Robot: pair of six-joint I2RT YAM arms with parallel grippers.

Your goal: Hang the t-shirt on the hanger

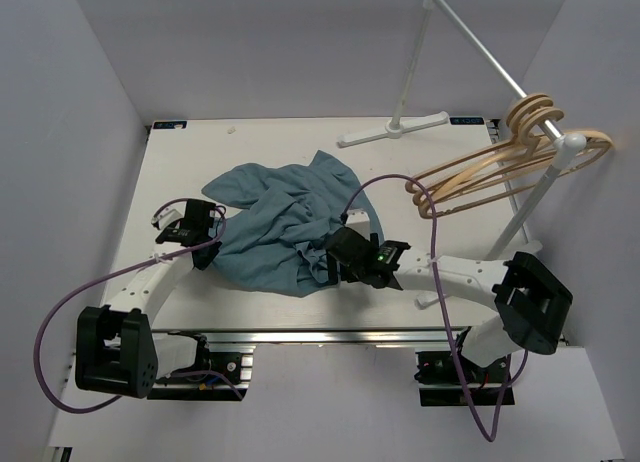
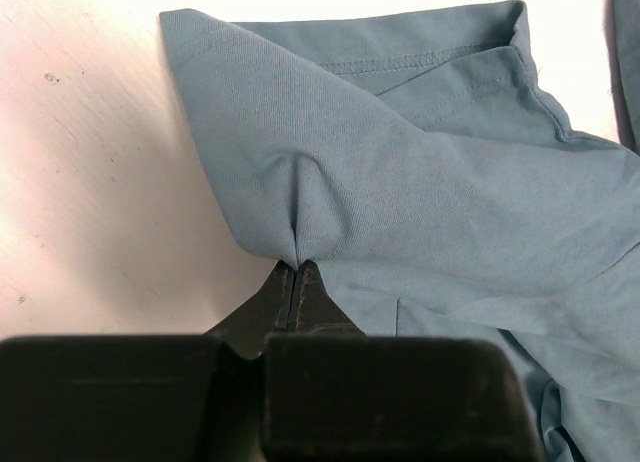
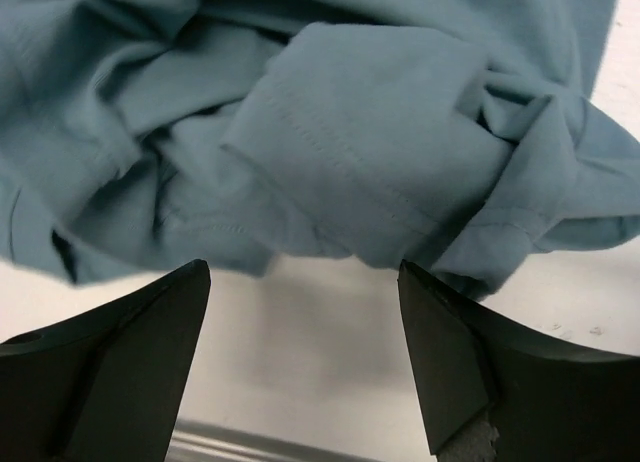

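Note:
The teal t-shirt (image 1: 280, 222) lies crumpled and spread on the white table. My left gripper is shut at the shirt's left end, its fingertips closed on a pinched fold of the fabric (image 2: 250, 152). My right gripper (image 1: 355, 267) stands open above the lower right part of the shirt; in the right wrist view a bunched, slightly blurred fold (image 3: 370, 152) lies beyond its fingers, with nothing visibly held between them.
Several wooden hangers (image 1: 470, 177) hang from the white rail (image 1: 480, 47) at the right. The rack's foot (image 1: 370, 137) rests at the back. Bare table (image 1: 170, 152) shows around the shirt.

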